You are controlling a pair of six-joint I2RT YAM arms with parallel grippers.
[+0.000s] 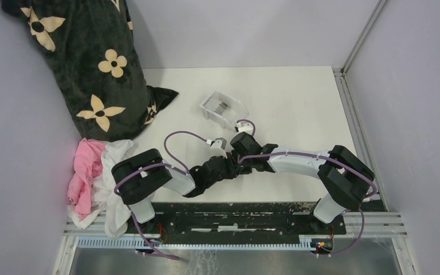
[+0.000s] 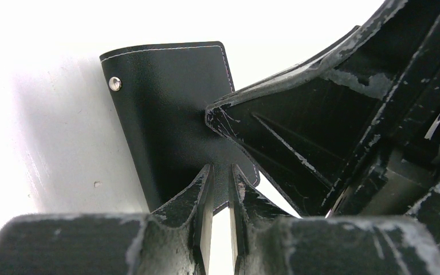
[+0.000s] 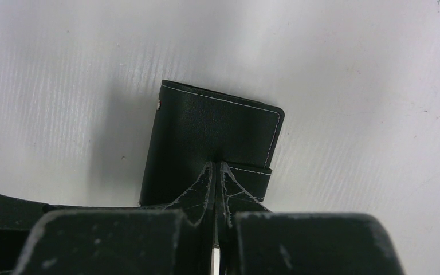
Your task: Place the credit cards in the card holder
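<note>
The black card holder (image 2: 166, 97), with white stitching and a metal snap, lies at a slight angle over the white table. My left gripper is at its near edge, shut on it with a strip of the holder showing between the fingers. In the right wrist view the same holder (image 3: 212, 123) sits under my right gripper, which is shut with nothing visible between its fingers. Those fingertips are over the holder, by the stitched edge of the closing strap. No card shows at the holder. From the top, the two arms hide most of it.
Behind the arms stands a white open box (image 1: 234, 118) with a greyish item (image 1: 216, 106) inside, too small to make out. Pink cloth (image 1: 86, 175), white cloth and a dark flowered cloth (image 1: 91, 74) lie at left. The table's back right is clear.
</note>
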